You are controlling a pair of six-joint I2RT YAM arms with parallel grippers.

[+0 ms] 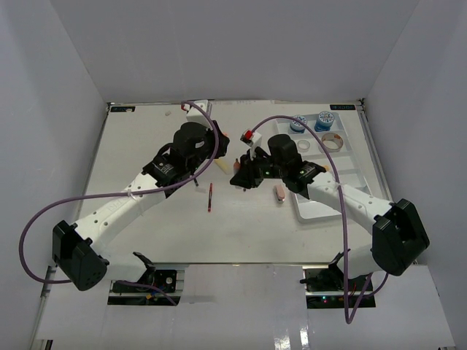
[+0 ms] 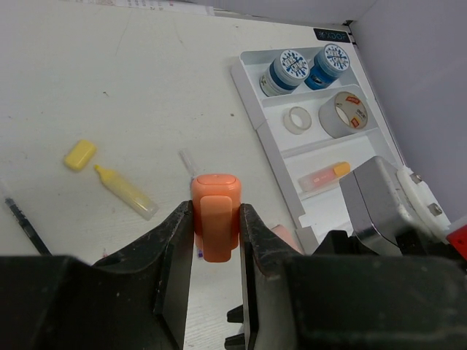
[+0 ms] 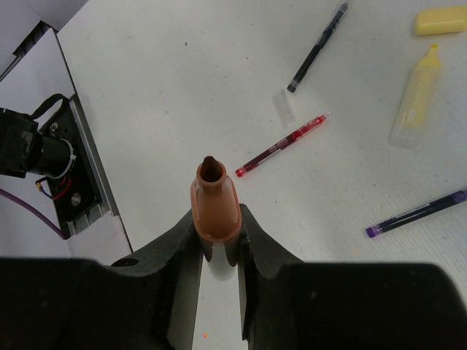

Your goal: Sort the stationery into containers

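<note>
My left gripper is shut on an orange stationery piece (image 2: pixel 216 232), held above the table. My right gripper is shut on an orange tube-like piece (image 3: pixel 214 208) with a dark tip and clear lower part. Below lie a red pen (image 3: pixel 280 144), a black pen (image 3: pixel 317 47), a purple pen (image 3: pixel 414 212), a clear cap (image 3: pixel 284 108), a yellow bottle (image 2: pixel 125 192) and a yellow block (image 2: pixel 80 155). A pink piece (image 1: pixel 279 193) lies beside the white sectioned container (image 2: pixel 263 120).
The container holds two blue-labelled jars (image 2: pixel 327 69), tape rolls (image 2: pixel 343 114) and an orange-capped tube (image 2: pixel 323 176). The left of the table (image 1: pixel 131 160) is mostly clear. Both arms are close together over the centre.
</note>
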